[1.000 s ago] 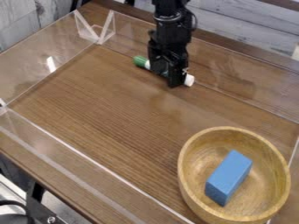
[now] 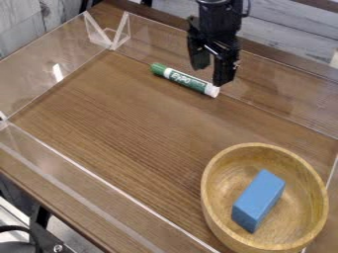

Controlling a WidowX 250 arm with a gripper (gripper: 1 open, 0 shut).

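My gripper (image 2: 211, 61) hangs at the top centre, dark, open, with nothing clearly between its fingers. Just below and left of it a green and white tube (image 2: 183, 80) lies flat on the wooden table (image 2: 132, 148). In the lower right a yellow bowl (image 2: 219, 188) holds a blue block (image 2: 258, 201).
Clear plastic pieces stand at the upper left, near the table's edge and along the left side. The middle and left of the table are mostly bare. A dark cable shows at the bottom left corner.
My gripper has risen and moved back and slightly right, away from the tube, which now shows fully on the table. The bowl and block have not moved.
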